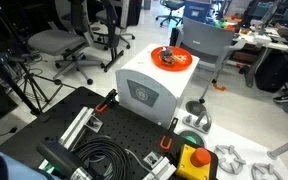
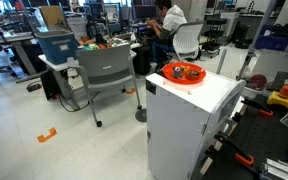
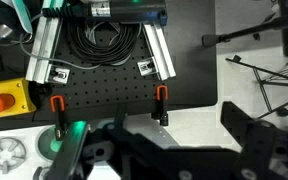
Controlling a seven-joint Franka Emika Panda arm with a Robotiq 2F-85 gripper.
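Note:
An orange-red plate (image 1: 172,65) with several small items on it rests on top of a white cabinet (image 1: 149,92). In exterior view 2 the same plate (image 2: 168,73) lies toward the back left of the cabinet top, but its small items are hard to make out. My gripper stands open along the lower part of the wrist view, its dark, blurred fingers (image 3: 246,142) set wide apart with nothing seen between them. The plate cannot be made out in that view. In exterior view 1, a dark tripod stands at the left.
Beside the cabinet is a black perforated board (image 3: 124,95) with orange-tipped clamps, metal rails and a coiled black cable (image 3: 102,42). A yellow box with a red button (image 3: 6,100) sits at its corner. Chairs (image 2: 106,80) and cluttered desks stand farther off.

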